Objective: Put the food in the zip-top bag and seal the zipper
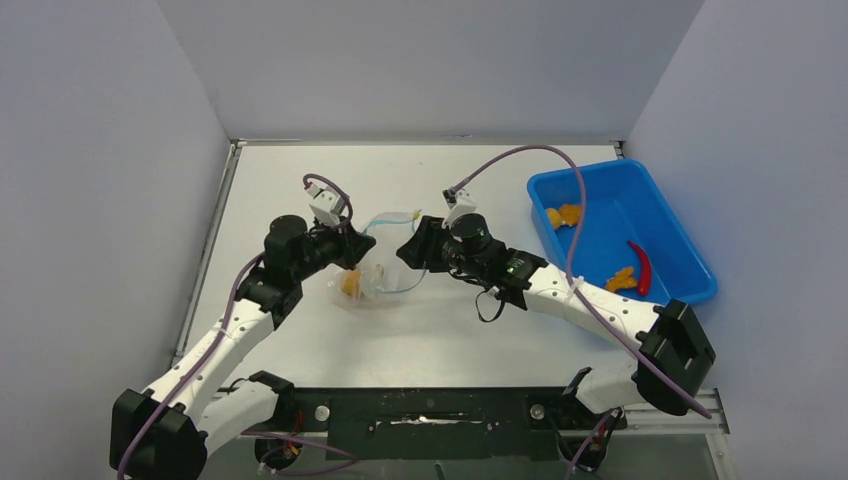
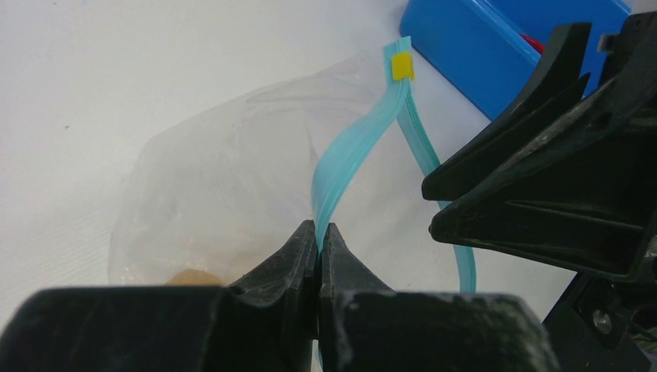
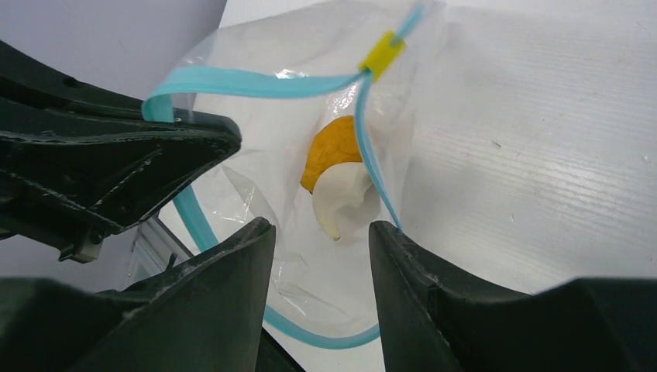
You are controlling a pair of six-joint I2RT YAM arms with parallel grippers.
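The clear zip top bag has a light-blue zip strip with a yellow slider, and its mouth gapes wide. My left gripper is shut on the blue strip at one side of the mouth. At the opposite side, my right gripper is open, its fingers apart with nothing between them. Beyond those tips, inside the bag, lie a white curved piece of food and an orange piece. From above, the two grippers face each other across the mouth and partly hide the bag.
A blue bin at the right holds orange pieces and a red chili pepper. White table lies clear in front of and behind the bag.
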